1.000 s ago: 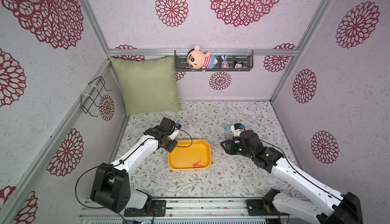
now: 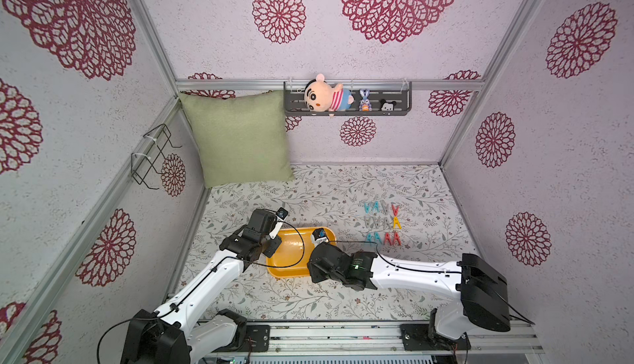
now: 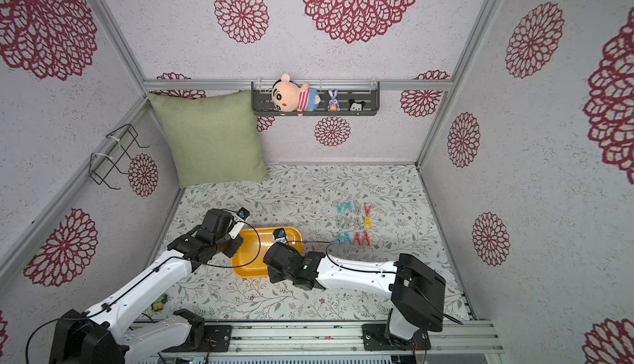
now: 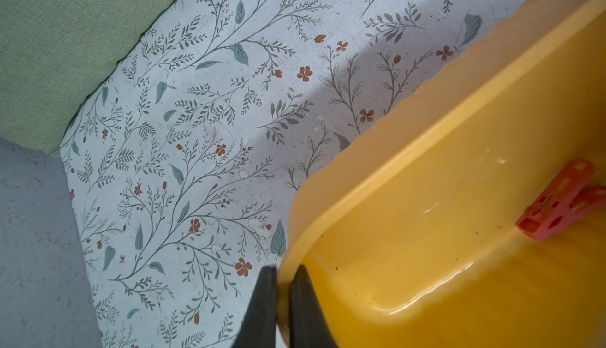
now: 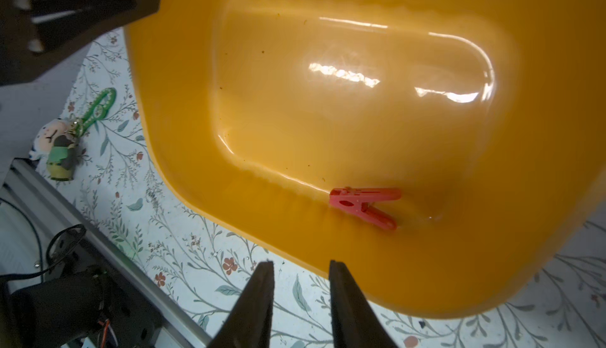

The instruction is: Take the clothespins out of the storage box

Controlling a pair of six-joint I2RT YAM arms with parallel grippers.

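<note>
The orange-yellow storage box (image 2: pixel 288 271) sits on the floral mat, a lone red clothespin (image 5: pixel 359 204) lying inside near its wall. My left gripper is shut on the box's rim at one end, the thin edge between its fingers. Over the other end of the box is my right gripper, open and empty; its fingers appear below the red clothespin in the right wrist view. Outside, to the right of the box, several clothespins lie in rows: teal ones (image 2: pixel 371 207), faint grey ones (image 2: pixel 376 222), red ones (image 2: pixel 392 238) and a yellow one (image 2: pixel 396 222).
A green cushion (image 2: pixel 241 139) leans at the back left. The back shelf (image 2: pixel 399 103) holds a plush doll (image 2: pixel 323 96) and small figures. A small doll with a green strap (image 5: pixel 61 158) lies near the front rail. Mat behind the box is clear.
My right arm has swung left from beside the clothespin rows to over the box. The left gripper has moved slightly left, and the box has shifted left with it.
</note>
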